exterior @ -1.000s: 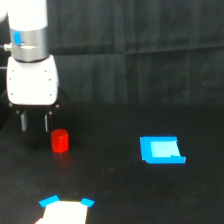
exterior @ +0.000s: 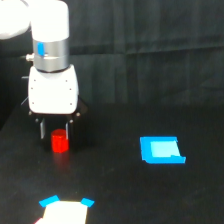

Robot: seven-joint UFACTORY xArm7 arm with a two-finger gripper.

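A small red cylinder-like object (exterior: pixel 60 143) sits on the dark table at the left of the camera view. My white gripper (exterior: pixel 56 128) is right by it, its fingers pointing down. The two fingers stand apart, one to the left of the red object's top and one at its upper right, so the gripper is open. Whether the fingers straddle the object or are slightly behind it, I cannot tell.
A blue-taped square with a pale centre (exterior: pixel 162 150) lies at the right. A pale sheet with blue tape at its corners (exterior: pixel 65 212) lies at the front edge. Dark table between them is clear; a black curtain (exterior: pixel 150 60) hangs behind.
My gripper has moved right and a little lower in the view, from left of the red object to right by it. The red object has not visibly moved.
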